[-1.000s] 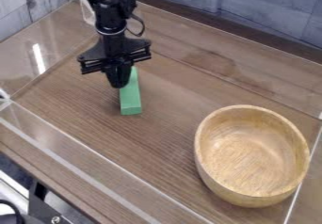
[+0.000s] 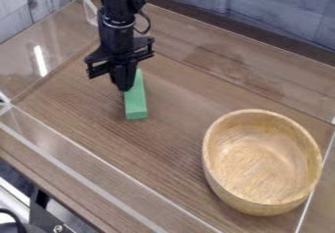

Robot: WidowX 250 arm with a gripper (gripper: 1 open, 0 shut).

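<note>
My black gripper [image 2: 124,83] reaches down from the top centre-left, its fingertips at the upper part of a light green rectangular block [image 2: 135,107] lying on the wooden table. The gripper looks shut, with its tips touching or just over the block's upper left; I cannot tell whether they touch it. The rest of the block extends toward the front, uncovered.
A large round wooden bowl [image 2: 262,159] stands at the front right. The table [image 2: 222,61] is clear at the back right and at the front left. A wall borders the table at the top left.
The arm has shifted very slightly. The green block and the bowl look unmoved.
</note>
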